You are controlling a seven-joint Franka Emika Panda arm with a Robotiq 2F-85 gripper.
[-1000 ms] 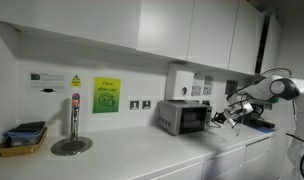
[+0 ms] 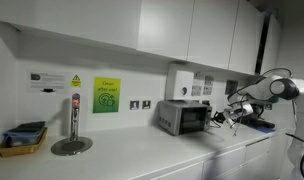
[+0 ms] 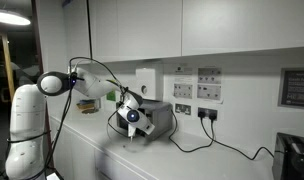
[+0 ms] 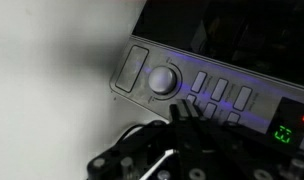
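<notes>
The microwave [image 2: 192, 118] stands on the counter with its dark door showing. Its control panel fills much of the wrist view: a round silver knob [image 4: 163, 79], rows of buttons [image 4: 217, 90] and a lit green display [image 4: 283, 134]. My gripper is shut, with nothing visible between its fingers. In that view its tips overlap the panel's lower row of buttons; whether they touch it I cannot tell. From the second exterior side, the arm's white wrist [image 3: 131, 116] is in front of the microwave, hiding part of it.
Bare white counter [image 2: 122, 154] stretches left of the microwave to a tap [image 2: 76, 115] and a tray [image 2: 24, 138]. Black cables [image 3: 237, 146] run along the wall to the sockets. Cabinets [image 3: 222, 35] hang overhead.
The arm's links have shifted slightly at the right of the first exterior view. The microwave and everything on the counter look unmoved.
</notes>
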